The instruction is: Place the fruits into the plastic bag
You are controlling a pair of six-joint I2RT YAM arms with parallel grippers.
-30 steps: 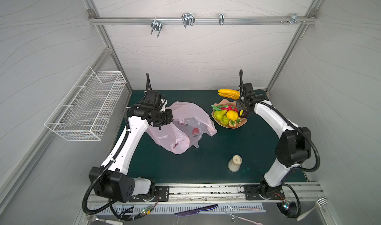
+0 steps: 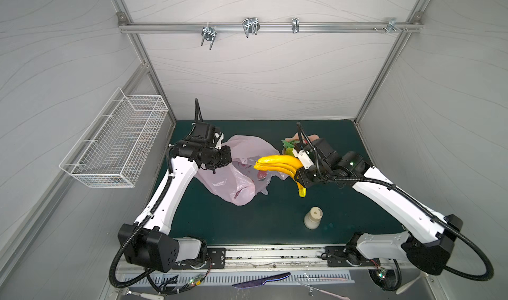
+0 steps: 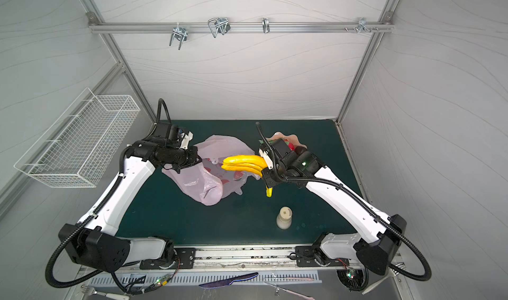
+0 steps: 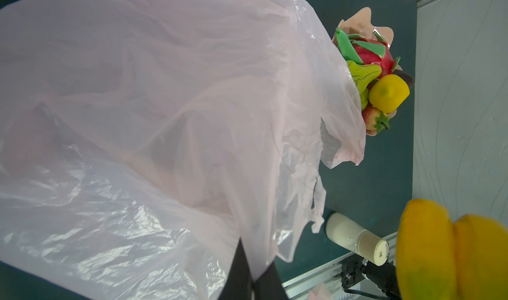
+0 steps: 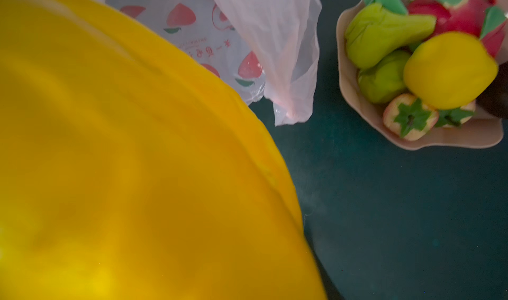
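A bunch of yellow bananas (image 2: 275, 161) hangs from my right gripper (image 2: 299, 174), which is shut on it. Its tips point left, above the right part of the pale pink plastic bag (image 2: 232, 186). In the right wrist view the bananas (image 5: 132, 167) fill the left side and hide the fingers. The bag lies with its mouth spread open, its strawberry-printed inside showing. My left gripper is shut on a gathered edge of the bag (image 4: 211, 114). Other fruits, a pear (image 5: 389, 32) and a lemon (image 5: 449, 69) among them, sit in a wavy-rimmed bowl (image 5: 346, 83).
A cream-coloured cylindrical bottle (image 2: 313, 218) stands near the table's front. On the left wall hangs an empty white wire basket (image 2: 116, 141). A knife (image 2: 262, 280) lies beyond the front rail. The green table (image 2: 222, 226) is bare in front of the bag.
The right arm has lifted the bananas from behind the bowl and brought them left and forward, over the bag's right side. The left arm and bag have barely moved.
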